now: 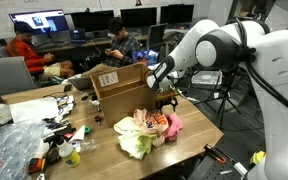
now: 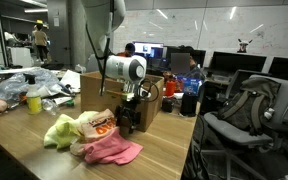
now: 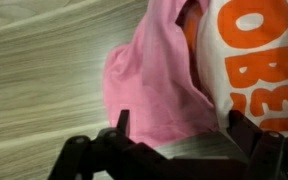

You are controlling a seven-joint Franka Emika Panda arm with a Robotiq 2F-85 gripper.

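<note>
A pink cloth [image 3: 159, 85] lies on the wooden table, with my gripper open over its lower edge in the wrist view. One dark finger [image 3: 119, 128] is at the left of the cloth, the other beside a white cloth with orange lettering [image 3: 254, 50]. I cannot tell whether the fingers touch either cloth. Exterior view 2 has the gripper [image 2: 130, 122] low behind the pink cloth [image 2: 114, 148]. A pale yellow-green cloth [image 1: 135, 140] lies to the left of the lettered one in exterior view 1.
A large open cardboard box [image 1: 122, 93] stands just behind the cloths. Left on the table are a yellow-labelled container [image 1: 68, 153], small loose items and clear plastic wrapping [image 1: 14, 140]. Bare tabletop [image 1: 189, 150] shows toward the front right.
</note>
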